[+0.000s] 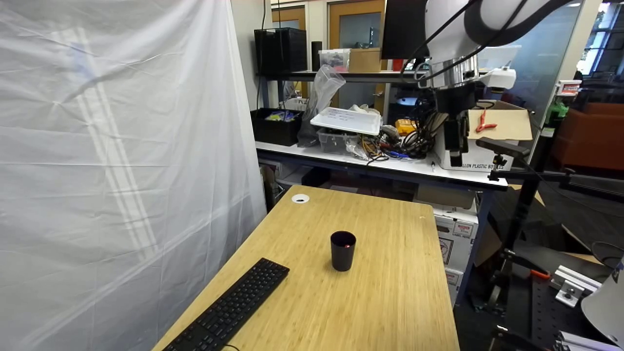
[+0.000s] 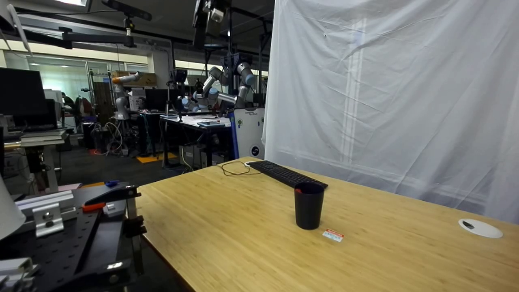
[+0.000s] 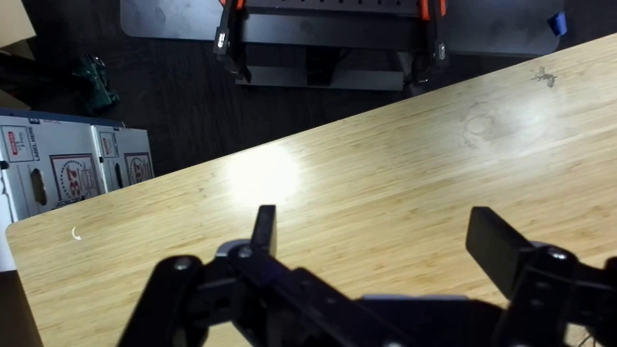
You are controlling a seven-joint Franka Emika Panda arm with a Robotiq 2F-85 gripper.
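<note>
On the wooden table stands an upright black cup (image 1: 342, 255), with a bit of something red showing inside its rim. In exterior view 2 the same black cup (image 2: 309, 209) has a small red and white label (image 2: 333, 235) lying flat beside it. High over the table's far right side, well apart from the cup, is my gripper (image 1: 455, 161). From the wrist, my gripper is open, its two fingers wide apart and only bare tabletop beneath them. The cup is out of the wrist view.
A black keyboard (image 1: 231, 307) lies along the table's curtain side, its cable trailing. A white round grommet (image 1: 300, 198) sits near the far corner. Behind the table runs a cluttered shelf (image 1: 380, 161). Much of the wooden tabletop (image 1: 386, 304) is clear.
</note>
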